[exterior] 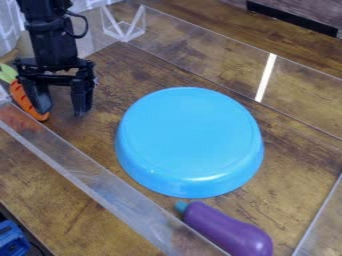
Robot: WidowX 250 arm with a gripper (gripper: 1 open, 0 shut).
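Note:
The black gripper [62, 96] is low at the upper left, fingers pointing down and apart, over an orange toy carrot [26, 96] with a green top, which it partly hides. Whether anything is between the fingers is unclear. A light blue upturned plate or lid [189, 137] lies in the middle of the wooden surface. A purple toy eggplant [227, 229] lies at the lower right.
Clear walls [100, 189] edge the work area. A blue object [10, 239] sits outside at the lower left. Bare wood [160, 65] lies above the plate and right of the gripper.

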